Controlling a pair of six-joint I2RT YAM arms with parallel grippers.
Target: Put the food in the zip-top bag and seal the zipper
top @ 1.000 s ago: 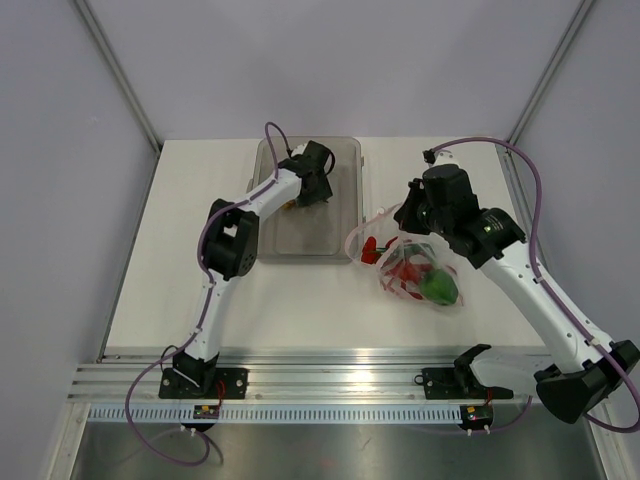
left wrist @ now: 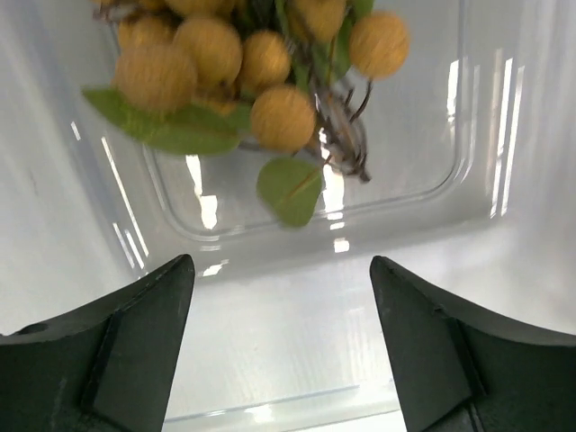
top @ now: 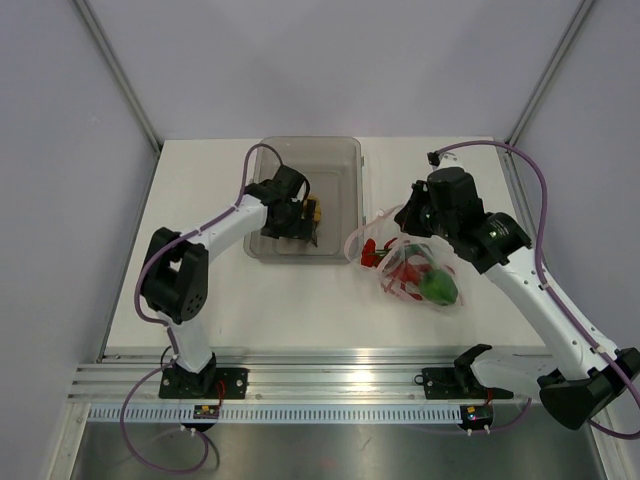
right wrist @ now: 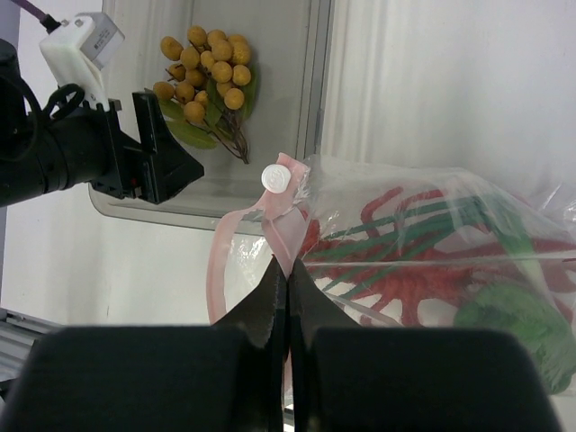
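Note:
A bunch of round yellow-brown fruit (right wrist: 211, 67) with green leaves and a woody stem lies in the grey tray (top: 345, 180). My left gripper is open above the tray's near part, nothing between its fingers; the fruit lies beyond the fingertips in the left wrist view. At the right lies a clear zip top bag (top: 400, 240) with a pink zipper strip (right wrist: 286, 225). Inside show red pieces (right wrist: 396, 261) with green strips and a green lump (right wrist: 504, 319). My right gripper is shut on the bag's pink edge, which gathers between its fingertips.
White table (top: 250, 310) is clear in front of the tray. The bag's mouth side sits close to the tray's right rim (top: 360, 200). A metal rail (top: 330, 365) runs along the front edge.
My left gripper has come from over the fruit toward the tray's near left side, uncovering part of the bunch. The right arm and the bag look nearly unchanged.

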